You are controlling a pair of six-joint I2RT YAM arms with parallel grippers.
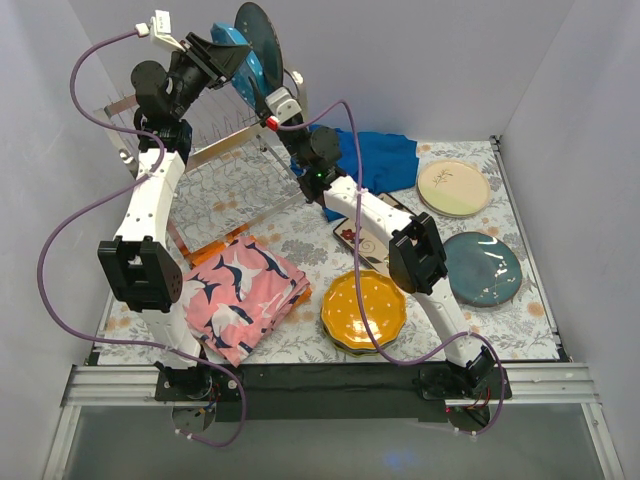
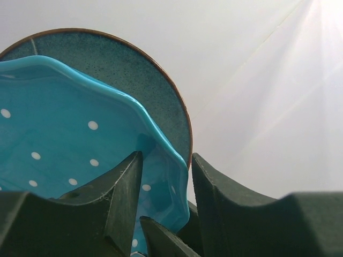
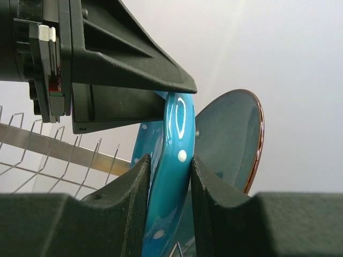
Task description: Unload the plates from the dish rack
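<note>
A blue, white-dotted plate (image 1: 228,36) stands on edge in the dish rack (image 1: 222,146), at the top of the top view. Close behind it leans a dark teal plate with a brown rim (image 2: 144,75). My right gripper is shut on the near edge of the blue plate. Higher on that plate, my left gripper is part open, its fingers (image 2: 124,184) on either side of the blue rim. The left fingers partly hide the plate's upper edge in the right wrist view.
On the table lie a cream plate (image 1: 454,188), a dark teal plate (image 1: 482,268), stacked yellow plates (image 1: 345,318), a patterned tray (image 1: 347,233), a blue cloth (image 1: 385,160) and a pink cloth (image 1: 245,300). Walls close in at left and back.
</note>
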